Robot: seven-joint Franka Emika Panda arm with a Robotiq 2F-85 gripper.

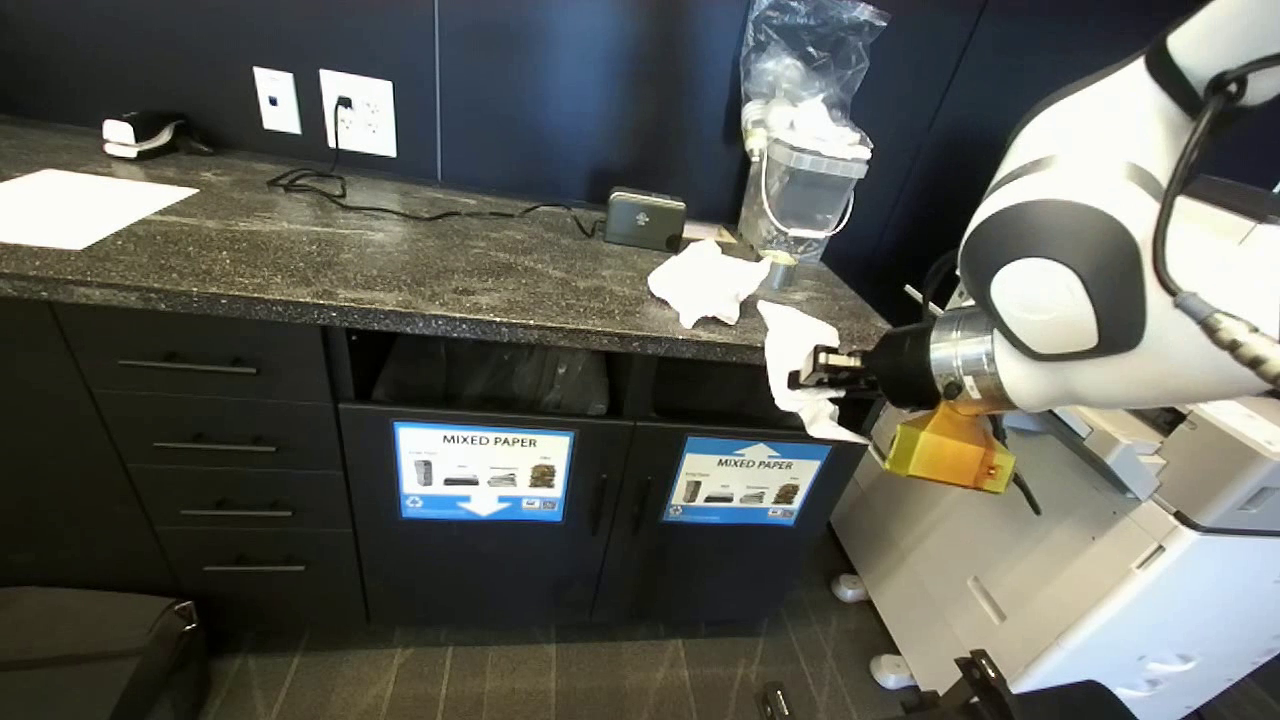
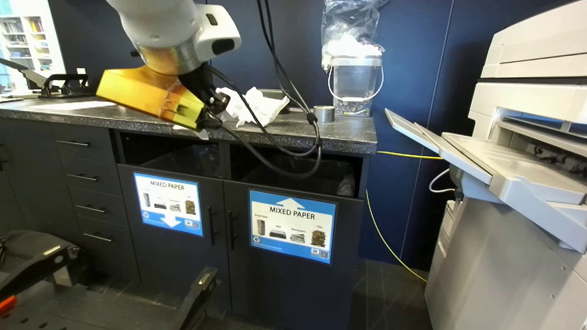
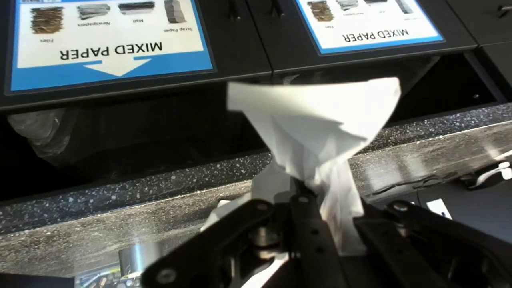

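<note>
My gripper (image 1: 806,367) is shut on a crumpled white paper (image 1: 792,338), which sticks out on both sides of the fingers. In the wrist view the same paper (image 3: 326,129) flares out beyond the fingers, in front of the dark cabinet openings. A second crumpled white paper (image 1: 708,283) rests on the counter (image 1: 504,264) near its right end. Below the counter, two cabinet doors carry a left sign (image 1: 483,472) and a right sign (image 1: 745,480), both reading MIXED PAPER, with an open slot above each. The held paper is mostly hidden behind the gripper in exterior view 2.
A clear bucket (image 2: 352,82) with a bag on top and a tape roll (image 2: 324,113) stand at the counter's right end. A grey box (image 1: 644,220) is by the wall. The printer (image 2: 517,165) stands to the right. Cables (image 2: 308,140) hang from the arm.
</note>
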